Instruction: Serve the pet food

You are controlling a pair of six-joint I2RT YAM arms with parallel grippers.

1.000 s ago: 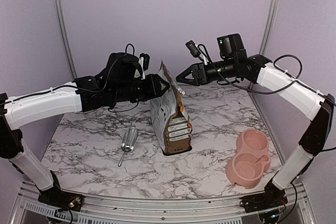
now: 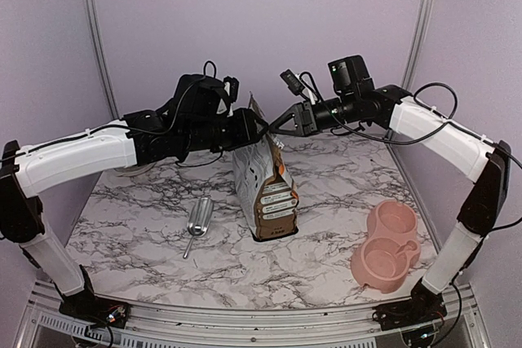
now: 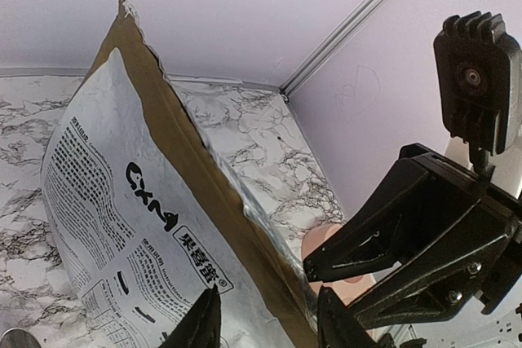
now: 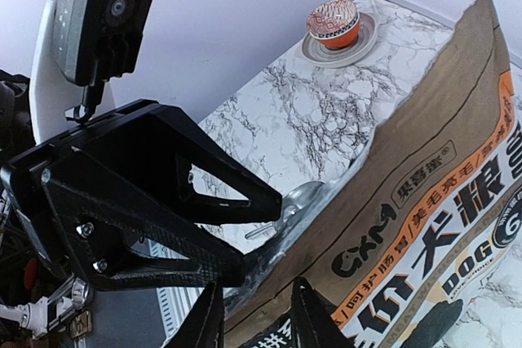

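A tall dog food bag stands upright in the table's middle, brown and orange on the side facing front. Its top edge runs between the fingers of my open left gripper. From the other side my right gripper meets the same edge, its fingers part open and on either side of it. The two grippers face each other closely at the bag's top. A metal scoop lies left of the bag. The pink double bowl sits at the front right, with no food visible in it.
A patterned orange-and-white bowl stands on a grey plate, largely hidden behind the left arm in the top view. Bare marble table lies between the bag and the pink bowl.
My right gripper has moved left, up to the bag's top. The left gripper has shifted slightly right towards it. Bag, scoop and pink bowl have stayed in place.
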